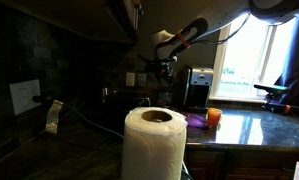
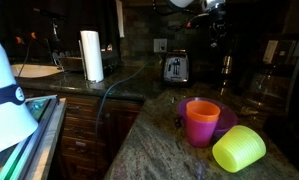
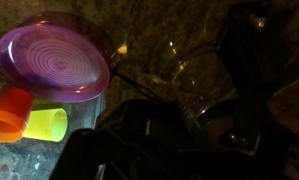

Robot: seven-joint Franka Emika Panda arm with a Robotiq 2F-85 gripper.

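My gripper (image 1: pixel 162 72) hangs in the air above the far end of the counter, in front of the dark backsplash. It looks open, with nothing seen held in it, though its fingers are very dark in the wrist view. Below and to one side of it lies a purple plate or shallow bowl (image 3: pixel 55 62), with an orange-red cup (image 3: pixel 6 112) and a yellow-green cup (image 3: pixel 46 124) beside it. In exterior view 2 the reddish cup (image 2: pixel 201 124) stands upright in front of the purple dish (image 2: pixel 227 117), while the yellow-green cup (image 2: pixel 238 149) is tipped over.
A paper towel roll (image 1: pixel 154 145) fills the foreground. A toaster (image 2: pixel 177 68) stands against the back wall, and a dark coffee maker (image 2: pixel 271 88) is at the right. The front left of the stone counter (image 2: pixel 147 145) is bare.
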